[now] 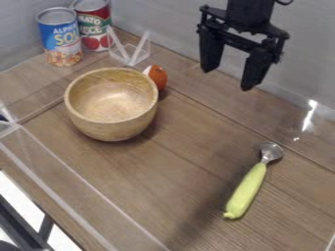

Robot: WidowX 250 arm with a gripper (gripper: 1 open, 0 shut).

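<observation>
My black gripper (230, 67) hangs open at the top right of the camera view, above the back of the wooden table, with nothing between its fingers. A wooden bowl (112, 116) stands left of centre, empty. Just behind its right side sits an orange round object (156, 76), partly hidden by the bowl. A spoon-like utensil with a yellow-green handle (245, 191) lies at the lower right, its metal head pointing to the back.
A blue can (61, 37) and a red can (94, 25) stand in the back left corner beside a clear plastic object (127, 51). The table's middle and right are mostly clear; a white wall runs behind.
</observation>
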